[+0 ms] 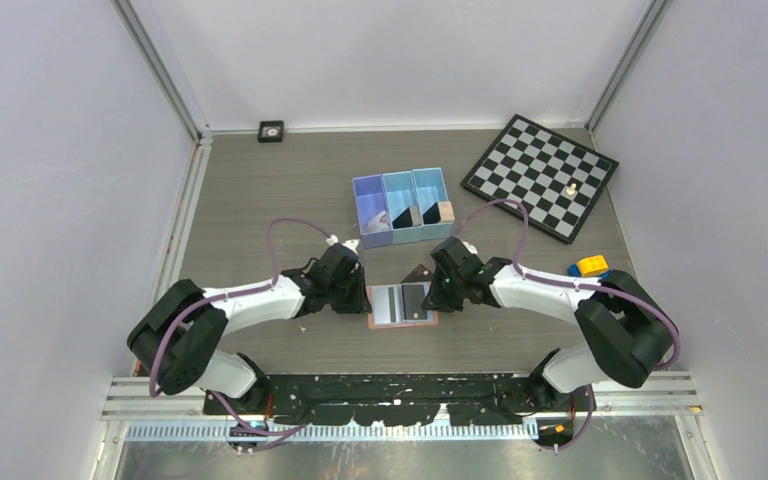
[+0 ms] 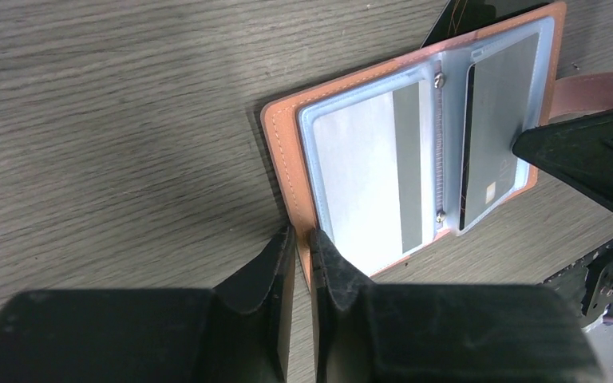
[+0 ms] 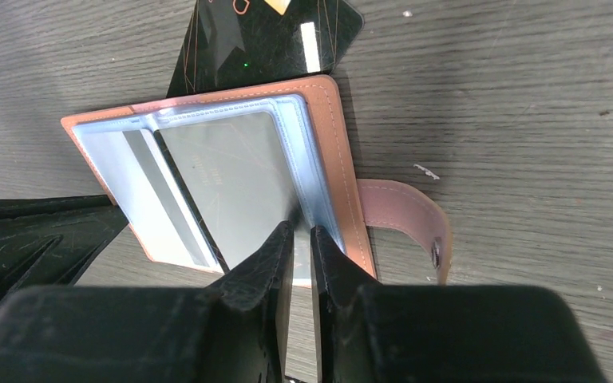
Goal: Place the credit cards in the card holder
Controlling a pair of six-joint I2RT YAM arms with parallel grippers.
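The open card holder, tan leather with clear sleeves, lies on the table. A grey card sits in its right sleeve; a white striped one in the left. A black card lies partly under its back edge. My left gripper is at the holder's left edge, fingertips slightly apart. My right gripper has its fingertips slightly apart over the grey card near the right sleeve's border; whether they touch it I cannot tell.
A three-compartment blue box with cards stands behind the holder. A chessboard lies back right, yellow blocks at the right, a small black box back left. The left table area is otherwise clear.
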